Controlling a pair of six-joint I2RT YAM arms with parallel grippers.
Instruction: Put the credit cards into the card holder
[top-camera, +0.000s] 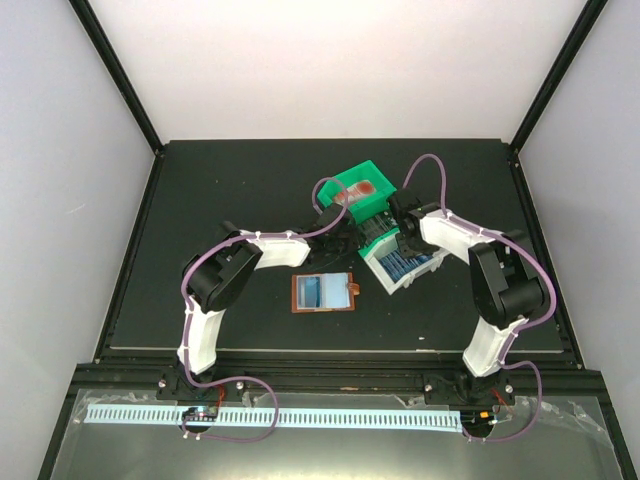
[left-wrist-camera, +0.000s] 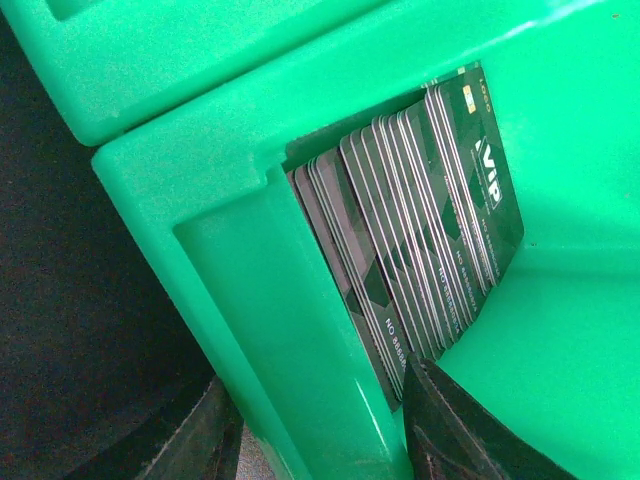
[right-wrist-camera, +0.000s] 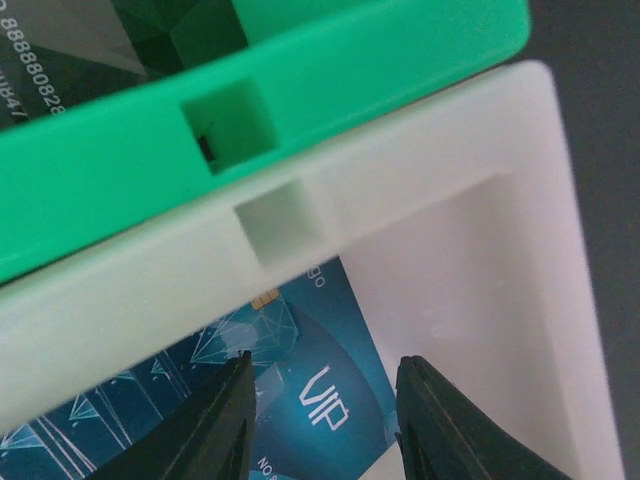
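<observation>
A green bin full of dark green VIP cards fills the left wrist view. My left gripper is shut on this bin's side wall, one finger outside it and one inside. In the right wrist view, blue VIP cards lie in a white bin. Over those cards my right gripper stands open, with no card held between its fingers; contact with the cards cannot be judged. The brown card holder lies open on the table, a blue card in its left half.
Another green bin with reddish cards stands at the back, against the bin of dark green VIP cards. The black table is free on the left, and also in front of the white bin.
</observation>
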